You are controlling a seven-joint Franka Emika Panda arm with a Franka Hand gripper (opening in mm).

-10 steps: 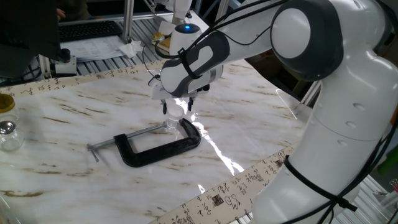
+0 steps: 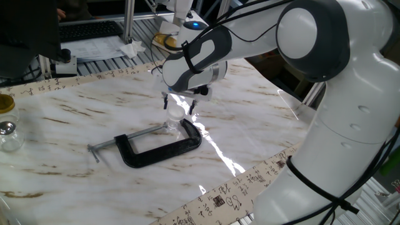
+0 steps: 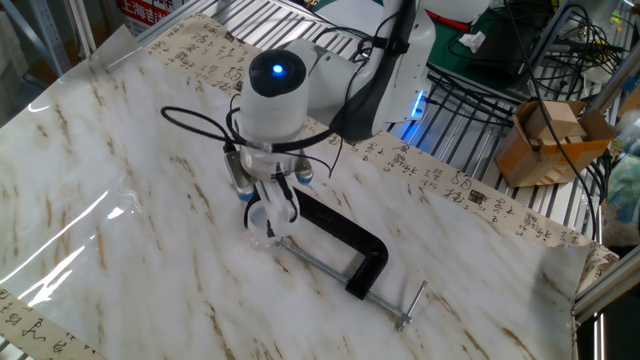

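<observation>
A black C-clamp (image 2: 162,153) with a silver screw (image 2: 142,134) lies flat on the marble-patterned table. At its finger end is a clear, see-through vessel (image 2: 175,115), whose outline is hard to make out; whether the clamp touches it I cannot tell. My gripper (image 2: 179,105) points down over this vessel, its two dark fingers spread apart. From the other side, in exterior view 2, the clamp (image 3: 340,232) extends to the right of the vessel (image 3: 262,224), and the gripper's body hides part of both.
Two jars, one a yellow-lidded jar (image 2: 7,105) and one a silver-lidded jar (image 2: 9,132), stand at the left edge in exterior view 1. A cardboard box (image 3: 550,148) sits off the table. Much of the tabletop (image 3: 130,180) is bare.
My wrist has shifted slightly to the right in exterior view 1, with the fingers still spread. The clamp and the clear vessel have stayed where they were.
</observation>
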